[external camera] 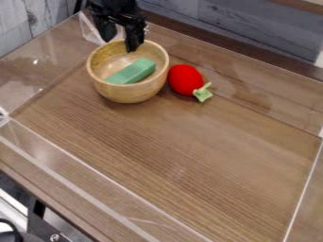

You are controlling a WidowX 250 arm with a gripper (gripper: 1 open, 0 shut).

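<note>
My gripper (pixel 124 38) stands open above the back of a tan wooden bowl (pixel 127 93), its dark fingers pointing down near the rim. Inside the bowl lies a green oblong object (pixel 131 72). To the right of the bowl sits a red object (pixel 184 77) with a small green part at its lower right, like a toy vegetable.
The wooden table (pixel 190 170) is clear across its front and right. A grey wall runs along the back right, and the table's left edge shows at the lower left.
</note>
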